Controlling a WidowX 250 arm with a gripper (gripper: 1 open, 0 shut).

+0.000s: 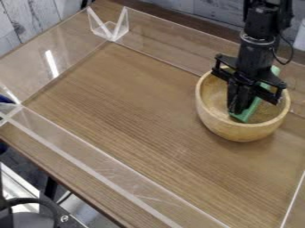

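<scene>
My black gripper (242,92) reaches down from the top right into a round light wooden bowl (238,130) on the right of the wooden table. A green object (251,110) lies in the bowl, partly hidden behind the gripper's fingers. The fingers are at the object, but I cannot tell from this view whether anything is between them.
The wooden table (131,142) is mostly bare to the left and front of the bowl. Clear plastic edging runs along its left side and back. A black round part shows at the bottom left corner.
</scene>
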